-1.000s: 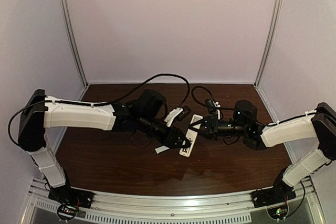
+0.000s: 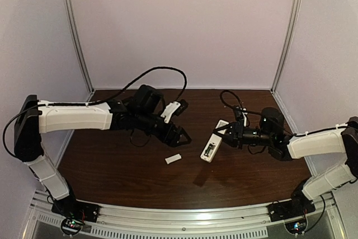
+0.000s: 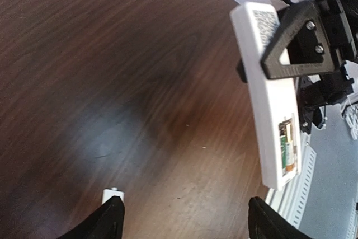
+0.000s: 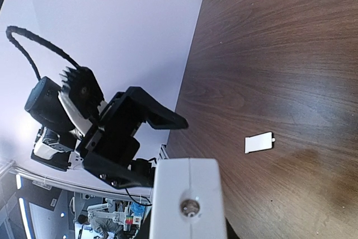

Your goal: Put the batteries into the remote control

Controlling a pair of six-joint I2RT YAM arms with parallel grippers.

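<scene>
A white remote (image 2: 210,149) is held raised over the table by my right gripper (image 2: 224,131), which is shut on it. In the left wrist view the remote (image 3: 257,93) is tilted, its open battery compartment showing batteries (image 3: 287,149) inside. Whether they are fully seated I cannot tell. My left gripper (image 2: 182,138) is open, to the left of the remote and apart from it; nothing shows between its fingertips in the left wrist view. The small white battery cover (image 2: 173,159) lies on the table below, left of the remote.
The brown table (image 2: 123,177) is bare apart from the cover, with free room at the back and front. White walls (image 2: 184,32) enclose it at the back and sides, and a metal rail runs along the front edge.
My left gripper has drawn back leftward and up from the remote's compartment. My right gripper has moved a little right and back with the remote.
</scene>
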